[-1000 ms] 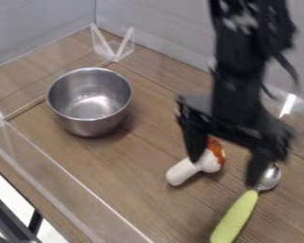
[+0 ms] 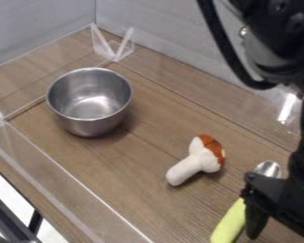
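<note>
My black gripper [image 2: 262, 199] is low at the bottom right, open, over a yellow-green elongated object [image 2: 227, 224] with a silver spoon-like piece [image 2: 268, 169] behind it; the gripper hides part of both. A white toy [image 2: 188, 167] with a red-brown top lies left of the gripper. A steel bowl [image 2: 88, 100] stands on the wooden surface at the upper left.
Clear plastic walls [image 2: 22, 161] border the surface on the left. A pale back wall [image 2: 180, 33] runs behind. The middle of the wood between bowl and toy is clear.
My gripper has moved down and to the right, from above the toy to over the yellow-green object. The objects on the surface appear unmoved.
</note>
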